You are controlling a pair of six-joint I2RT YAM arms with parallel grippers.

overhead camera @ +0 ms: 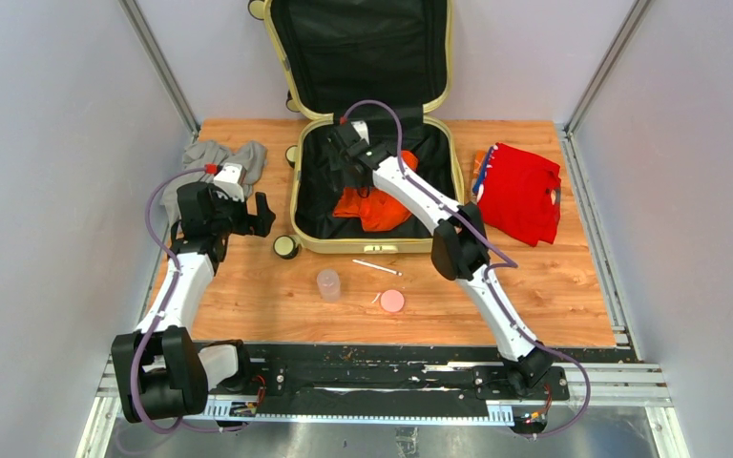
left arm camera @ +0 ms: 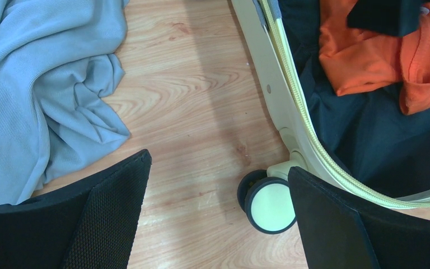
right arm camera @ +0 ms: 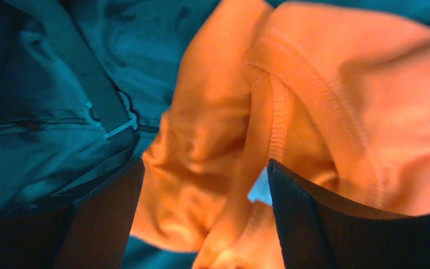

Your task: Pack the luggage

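The open suitcase [overhead camera: 379, 246] has an orange garment [overhead camera: 387, 212] lying crumpled in its lower half. Over the garment's left and upper part hovers my right gripper [overhead camera: 354, 183]. Its fingers stand apart in the right wrist view, with the orange cloth [right arm camera: 207, 168] below and between them; whether they touch it I cannot tell. My left gripper [overhead camera: 259, 220] is open and empty, left of the suitcase. In the left wrist view a suitcase wheel [left arm camera: 271, 205] shows beside its right finger. A grey garment [overhead camera: 248, 162] lies at the table's back left.
Folded red cloth [overhead camera: 525, 196] lies right of the suitcase, with some orange at its edge. In front are a clear cup [overhead camera: 328, 284], a white stick [overhead camera: 377, 267] and a pink round item [overhead camera: 392, 301]. The raised lid [overhead camera: 363, 57] stands behind; the front left table is clear.
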